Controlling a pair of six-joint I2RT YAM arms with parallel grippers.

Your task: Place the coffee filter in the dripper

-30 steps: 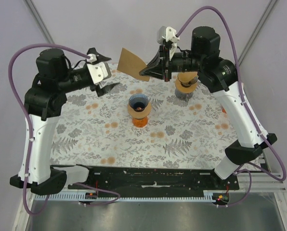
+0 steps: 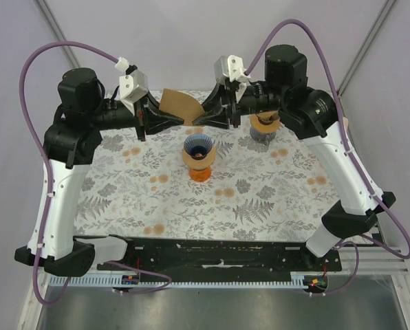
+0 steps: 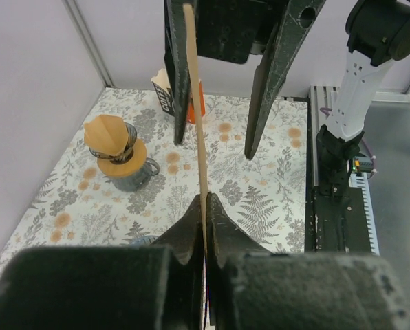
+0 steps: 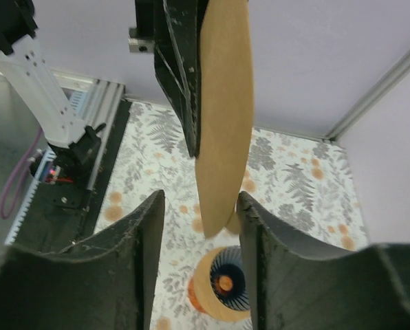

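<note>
A tan paper filter [image 2: 181, 106] is held up between my grippers, above the dripper [image 2: 199, 157] with its blue ribbed cone and orange base. My left gripper [image 2: 152, 118] is shut on the filter's left edge; in the left wrist view the paper runs edge-on from between its fingers. My right gripper [image 2: 219, 110] is at the filter's right side, its fingers parted around or beside the paper. In the right wrist view the filter [image 4: 222, 124] stands large between the fingers, with the dripper [image 4: 219, 285] below.
A grey pot [image 3: 129, 179] with brown filters on it stands at the back right on the patterned mat. The front of the mat is clear. Both arms reach in from the sides.
My left gripper has turned, moved in to the filter and closed on its edge. The right gripper has shifted slightly left and its fingers have parted.
</note>
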